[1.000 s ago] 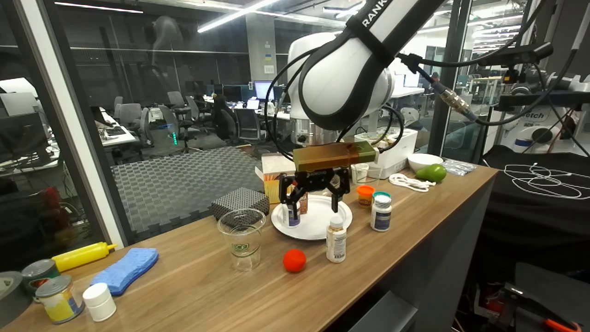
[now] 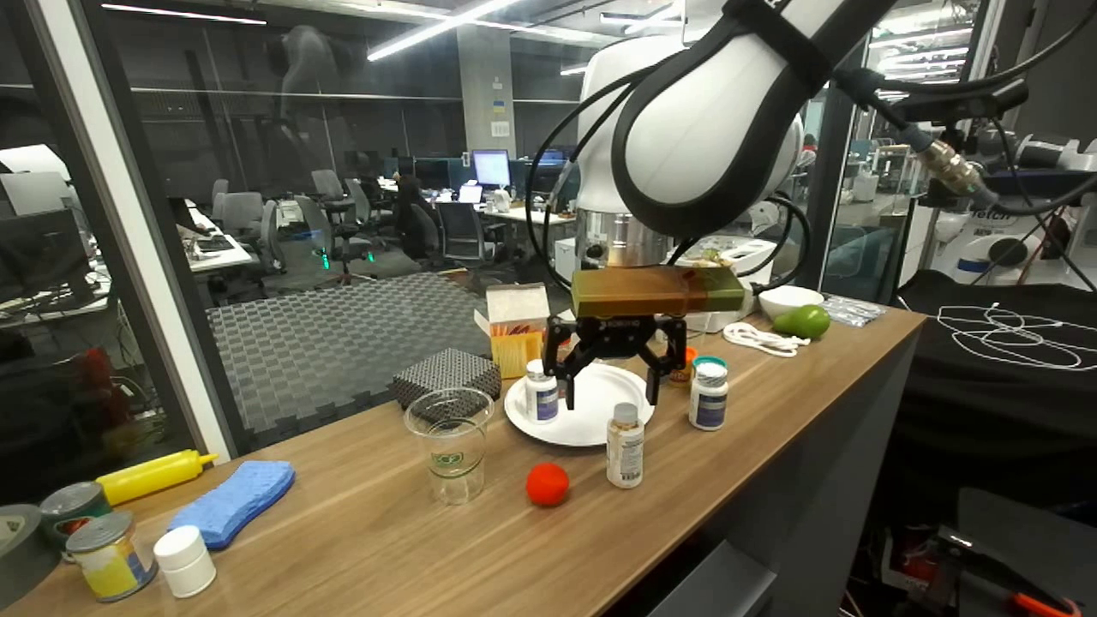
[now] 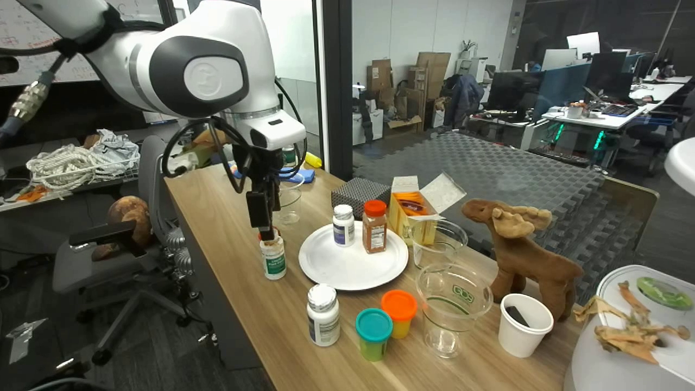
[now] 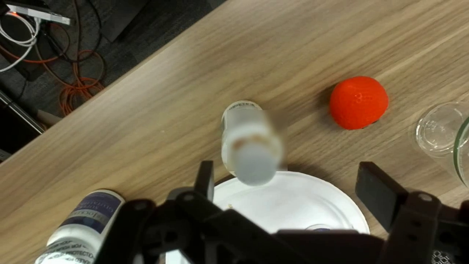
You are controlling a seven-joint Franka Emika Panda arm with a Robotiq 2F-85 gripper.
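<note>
My gripper (image 2: 608,399) hangs open above the counter, its fingers wide apart and nothing between them. Below it in the wrist view stands an upright white-capped bottle (image 4: 242,132), just off the edge of the white plate (image 4: 285,198). That bottle carries a green and white label (image 3: 275,264) in exterior view 2, where a finger overlaps its cap; contact cannot be told. On the plate are a small white bottle (image 3: 343,225) and a red-lidded spice jar (image 3: 374,228). Another white bottle (image 2: 709,397) stands right of the plate in exterior view 1.
A red ball (image 2: 547,484) and a clear cup (image 2: 452,452) stand near the bottle. Beyond the plate are a black box (image 2: 444,380) and a yellow carton (image 2: 517,334). The counter's front edge (image 2: 761,459) is close; bare wood lies towards it.
In exterior view 1 my gripper has shifted slightly right and nearer the camera, still open. The objects on the counter have stayed where they were.
</note>
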